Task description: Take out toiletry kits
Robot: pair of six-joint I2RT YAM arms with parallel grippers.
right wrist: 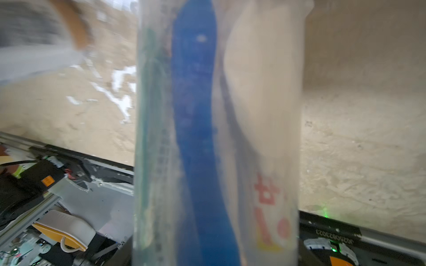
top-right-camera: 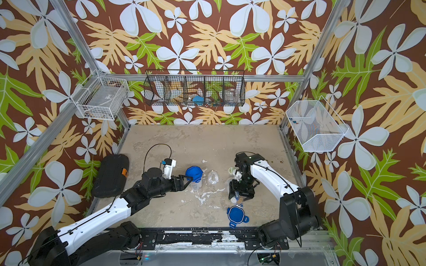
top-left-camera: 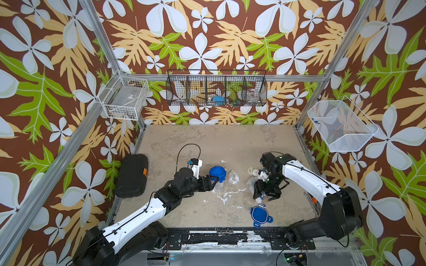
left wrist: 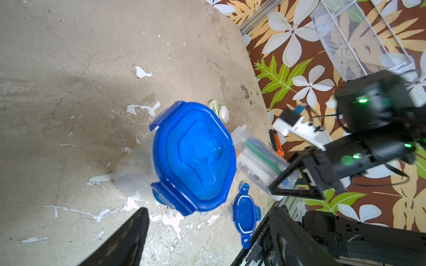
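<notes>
A translucent container with a blue lid (left wrist: 195, 155) stands on the table; in the left wrist view it lies just ahead of my left gripper, whose fingers are spread and hold nothing. A clear toiletry kit (right wrist: 195, 133), with a blue handle and pale items visible through its wall, fills the middle of the right wrist view. My right gripper (top-left-camera: 265, 195) has its fingers on either side of this kit and is part open, still moving. From the left wrist view, the tilted kit (left wrist: 259, 164) shows a green strip inside. A loose blue lid (top-left-camera: 261, 214) lies near the front edge.
Crumpled clear plastic (top-left-camera: 233, 177) lies between the arms, and small round white items (left wrist: 223, 114) sit behind the kit. Tools (left wrist: 277, 141) lie at the right edge, a black case (top-left-camera: 132, 175) at the left. The back of the table is clear.
</notes>
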